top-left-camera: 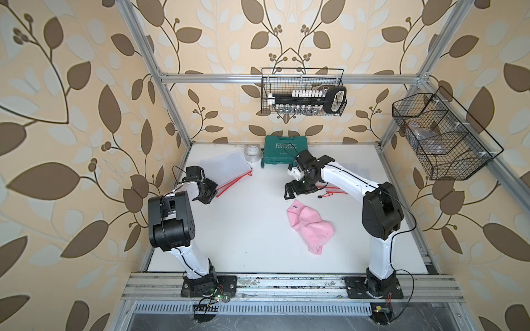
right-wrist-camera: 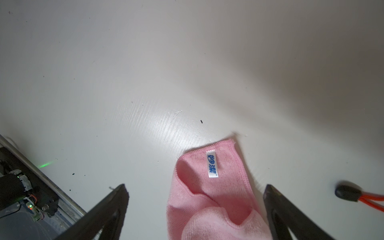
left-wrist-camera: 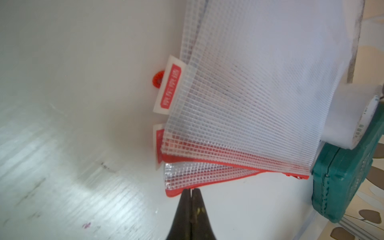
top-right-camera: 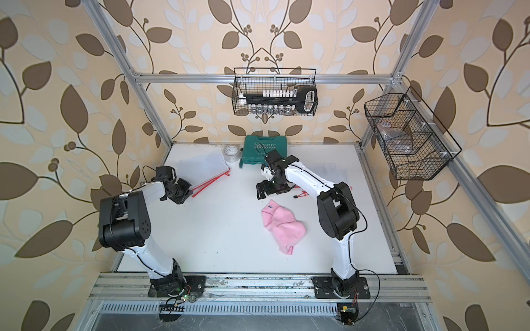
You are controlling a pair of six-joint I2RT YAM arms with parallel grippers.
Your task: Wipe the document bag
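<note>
On the left of the table lie mesh document bags (top-left-camera: 225, 166), stacked with red zipper edges. In the left wrist view the upper mesh bag (left-wrist-camera: 260, 104) overlaps a second one (left-wrist-camera: 208, 174). My left gripper is shut with nothing between its fingers; in that view its tips come near the lower red edge, the bags outside them. A crumpled pink cloth (top-left-camera: 312, 226) rests right of the table's middle. My right gripper stands open above the cloth's labelled end (right-wrist-camera: 224, 168), its fingers apart. Whether the left tips touch the bag is unclear.
A tape roll (top-left-camera: 252, 153) and a green case (top-left-camera: 285, 150) stand at the back. Another bag with red trim (top-left-camera: 353, 171) lies partly behind the right arm. Wire baskets (top-left-camera: 303, 92) hang on the walls. The front middle of the table (top-left-camera: 243, 231) is clear.
</note>
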